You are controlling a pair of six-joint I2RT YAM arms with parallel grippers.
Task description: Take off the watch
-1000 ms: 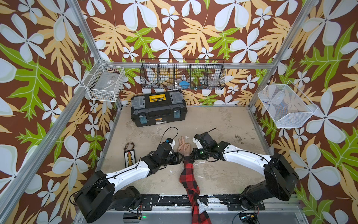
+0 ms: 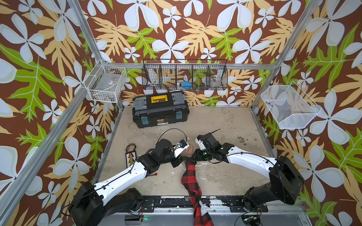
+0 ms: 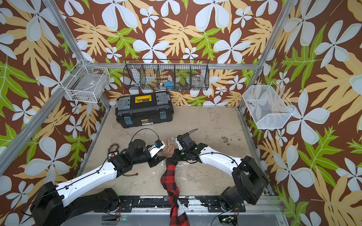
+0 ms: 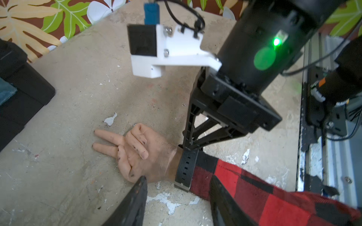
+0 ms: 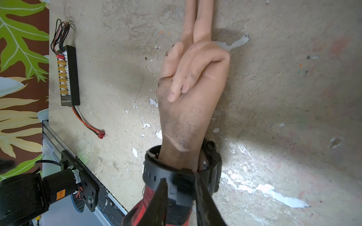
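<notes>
A black watch (image 4: 185, 169) with a perforated strap circles the wrist of a model hand (image 4: 147, 150) with a red-and-black checked sleeve. In the right wrist view the strap (image 5: 160, 172) bulges away from the wrist on the left; the thick watch case (image 5: 214, 165) sits on the right. My right gripper is part open at the strap, its fingertips on either side of a strap section; contact is hard to tell. My left gripper is open, nothing gripped, with the wrist and watch beyond its fingers (image 4: 136, 199).
A black toolbox (image 2: 160, 109) stands at the back left. Left of the hand lies a connector board (image 5: 68, 77) with a red-tipped cable. Wire baskets (image 2: 184, 77) hang on the frame. The table's right side (image 2: 241, 128) is clear.
My left gripper has come over the hand and turned, its white camera bracket now covering part of the fingers from above. The right arm and the sleeve look almost unmoved.
</notes>
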